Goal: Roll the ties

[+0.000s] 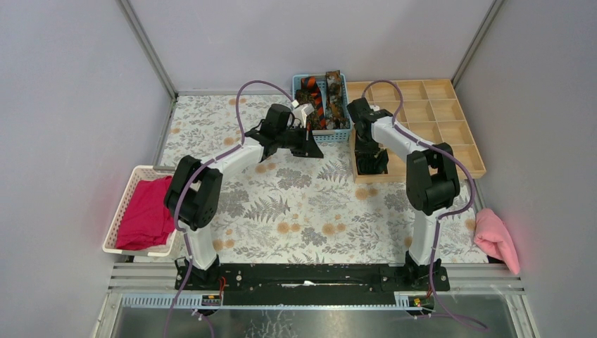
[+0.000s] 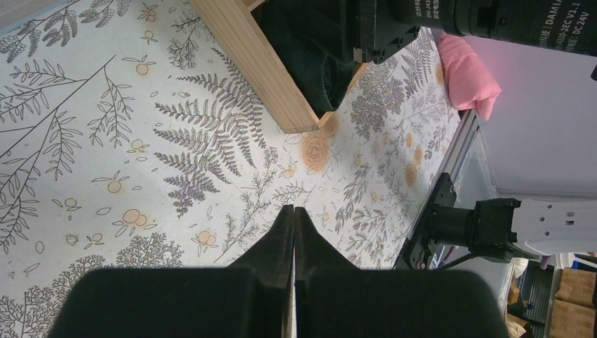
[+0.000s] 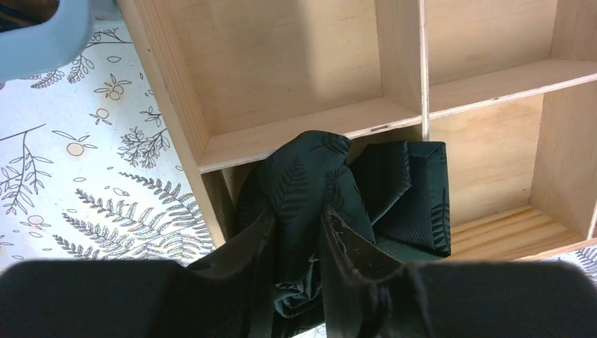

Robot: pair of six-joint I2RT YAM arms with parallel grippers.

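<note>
A dark green tie (image 1: 372, 164) lies bunched in the front-left compartment of the wooden divided box (image 1: 457, 149). In the right wrist view its folds (image 3: 292, 176) fill that compartment, with a flatter folded part (image 3: 415, 201) on the right. My right gripper reaches down at the tie, its fingertips apart and cloth showing between them. Whether they press on the cloth cannot be made out. Over the bare tablecloth, left of the box, my left gripper is shut with nothing between its fingers.
Several patterned ties (image 1: 334, 98) lie in the blue basket (image 1: 331, 136) behind my left gripper. The box's other compartments in view look empty. A white basket with red cloth (image 1: 146, 213) stands far left; pink cloth (image 1: 495, 239) lies far right. The middle tablecloth is clear.
</note>
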